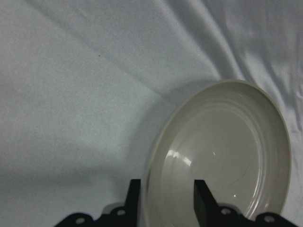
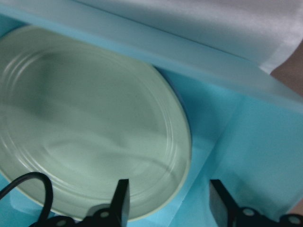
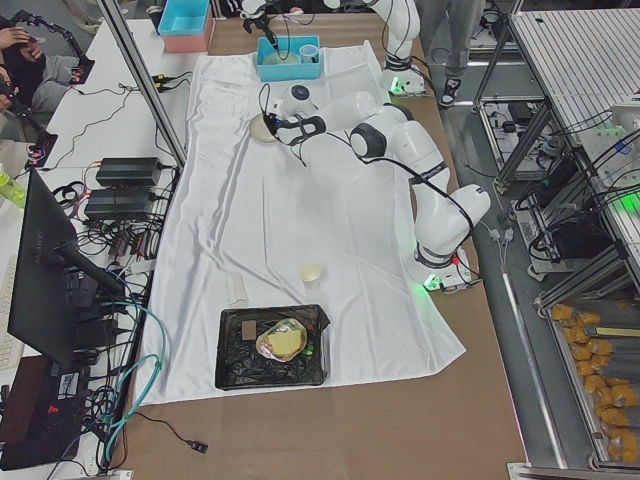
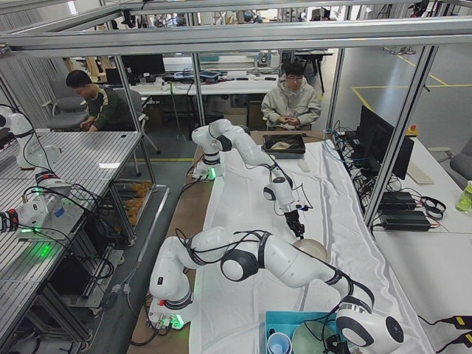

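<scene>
A beige plate (image 1: 218, 146) lies on the white cloth, also seen at the top of the camera left view. My left gripper is open over its rim, one finger outside the edge and one over the plate's inside. A pale green plate (image 2: 90, 123) lies in a blue bin (image 2: 251, 156). Above the bin is my right gripper, open, with one finger over the plate and the other beside it. A cup (image 4: 279, 346) stands in the bin.
A black tray (image 3: 230, 365) with food sits at the near end of the cloth, with a small cream cup (image 3: 310, 272) and a pale item (image 3: 236, 289) behind it. The middle of the cloth is clear. Monitors and cables line the left edge.
</scene>
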